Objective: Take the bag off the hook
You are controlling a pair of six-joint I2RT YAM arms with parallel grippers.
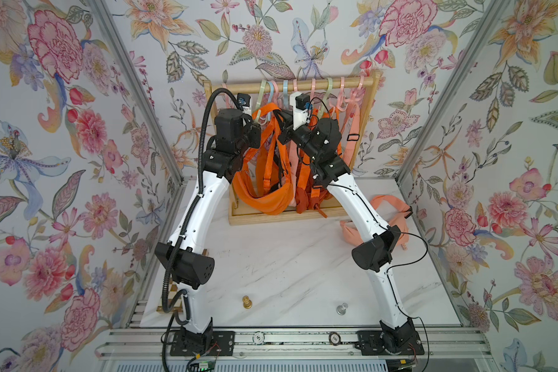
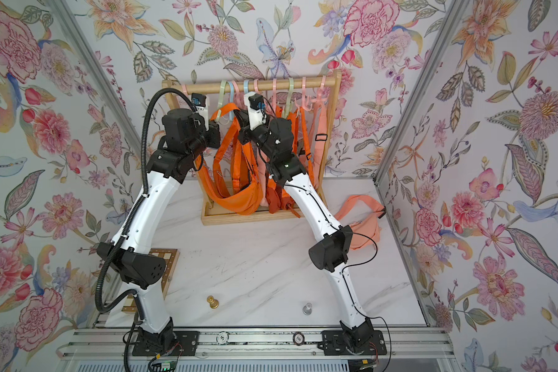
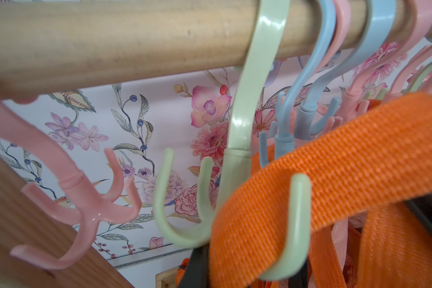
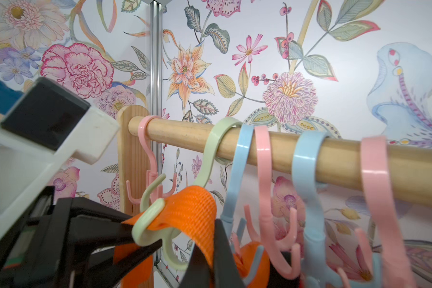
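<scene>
An orange bag (image 1: 267, 198) hangs from the rail by its strap. In the left wrist view the orange strap (image 3: 350, 153) still passes inside a prong of the green hook (image 3: 300, 216) and stretches to the right. My right gripper is shut on the strap, right of the hook. My left gripper stands part open below the green hook, its black fingers (image 3: 196, 268) either side of the strap and prong. In the right wrist view the left gripper's fingers reach in from the left, around the strap by the hook.
Pink and blue hooks (image 3: 316, 115) crowd the wooden rail (image 3: 129, 43) to the right; a pink hook (image 3: 84, 206) hangs free at left. More orange and pink bags hang at right. A peach bag (image 1: 393, 223) lies on the table, whose middle is clear.
</scene>
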